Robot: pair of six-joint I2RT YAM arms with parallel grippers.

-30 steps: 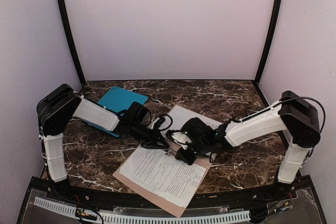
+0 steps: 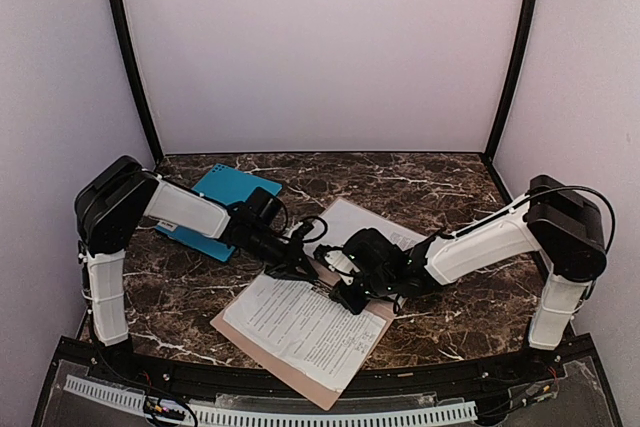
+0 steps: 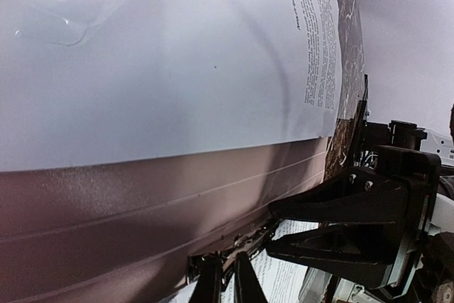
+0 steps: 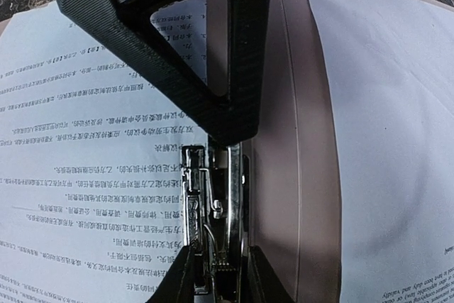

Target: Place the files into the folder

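Note:
An open pink folder (image 2: 234, 327) lies at the front centre, printed sheets (image 2: 295, 327) on its near half and white paper (image 3: 163, 62) on its far half. A metal clip (image 4: 213, 204) runs along the spine over the printed sheets. Both grippers are down at this clip from opposite sides: my left gripper is shut on it, and my right gripper is shut on it too, toward the other end. In the top view the two wrists hide much of the spine.
A blue folder (image 2: 230, 187) lies at the back left, partly under the left arm. Bare marble table (image 2: 420, 177) shows at the back and on both sides. Walls close in the left, right and back.
Over the last second the pink folder and its sheets have shifted slightly left and toward the back, with both grippers at the clip moving very little.

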